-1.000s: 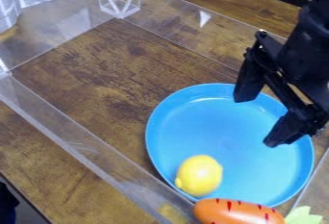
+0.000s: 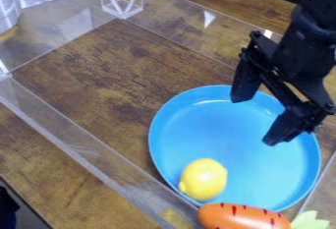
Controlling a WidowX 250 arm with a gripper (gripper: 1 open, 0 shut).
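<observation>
My black gripper [image 2: 262,108] hangs over the right side of a blue plate [image 2: 237,146], its two fingers apart and open, with nothing visible between them. A yellow lemon-like object [image 2: 202,178] lies in the lower left part of the plate. An orange toy carrot [image 2: 241,216] with dark stripes and a pale green top lies just in front of the plate, partly cut off by the frame's bottom edge.
Clear plastic walls [image 2: 79,159] border the wooden surface [image 2: 92,85] at the front left and back. The wood left of the plate is bare. A pale object [image 2: 24,7] stands at the top left corner.
Over the last second my gripper has shifted slightly to the left over the plate. The plate, yellow object and carrot have not moved.
</observation>
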